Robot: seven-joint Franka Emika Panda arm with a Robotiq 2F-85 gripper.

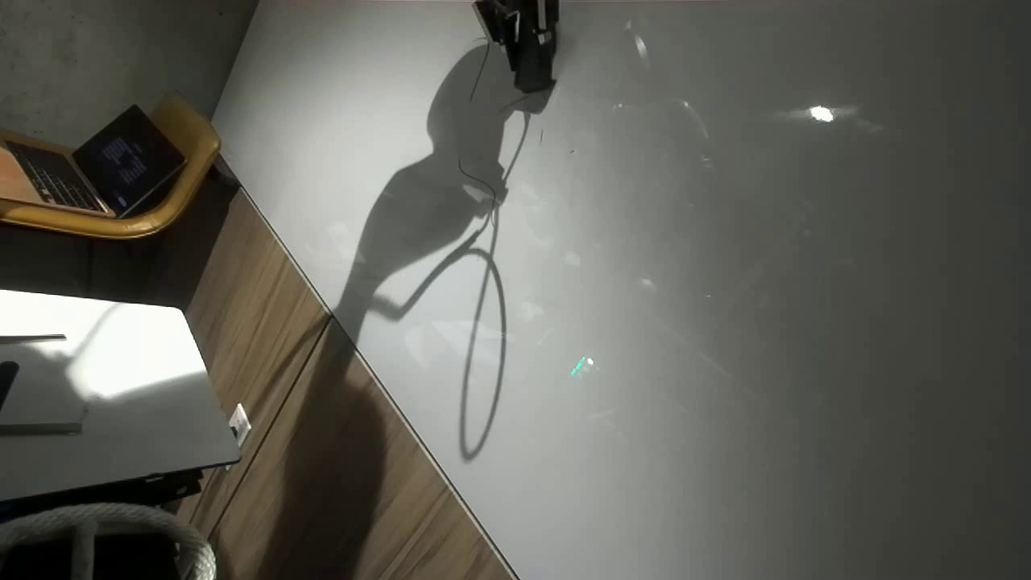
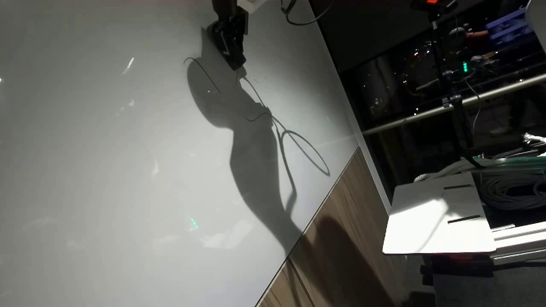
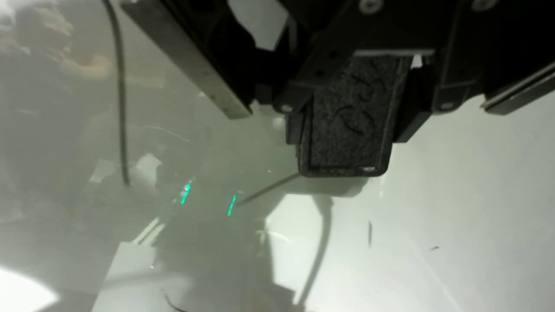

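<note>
A dark grey felt eraser-like block [image 3: 346,151] is pinched between the two fingers of my gripper in the wrist view. Curved dark marks show on its face. Exterior view 1 has the gripper [image 1: 534,68] at the top edge, over the glossy white board [image 1: 725,290]; whether the block touches it I cannot tell. On the board, a thin dark curved stroke [image 2: 204,74] lies near the gripper [image 2: 233,51] in exterior view 2, and another stroke [image 2: 259,117] sits lower, in the arm's shadow. Small dark marks [image 3: 370,234] show in the wrist view.
Wood panels [image 1: 280,406] border the board. Beyond are a yellow chair [image 1: 198,145] with a laptop [image 1: 126,159] and a white-topped table [image 2: 435,220]. The arm's shadow and cable-loop shadows cross the board. Its wide right side in exterior view 1 is clear.
</note>
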